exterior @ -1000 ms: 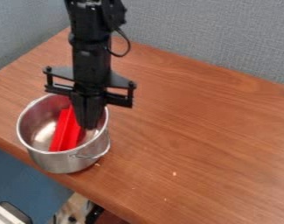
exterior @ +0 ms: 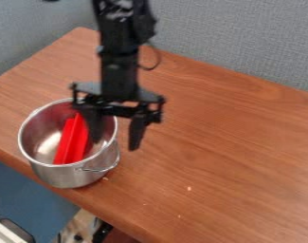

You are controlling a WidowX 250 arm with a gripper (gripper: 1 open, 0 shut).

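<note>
A steel pot [exterior: 77, 174] with a wire handle stands near the left front edge of the wooden table, holding red bar-shaped objects [exterior: 70, 141] that lean along its inside. My black gripper [exterior: 117, 125] is over the pot's back right rim, its fingers apart with nothing seen between them. The arm is blurred, and whether a fingertip touches the pot cannot be told.
The table [exterior: 220, 166] is clear to the right and behind. Grey padded walls line the back and left. Below the front left edge lie a blue surface and some small items.
The gripper has shifted right compared with a second ago. The pot and red objects look unmoved.
</note>
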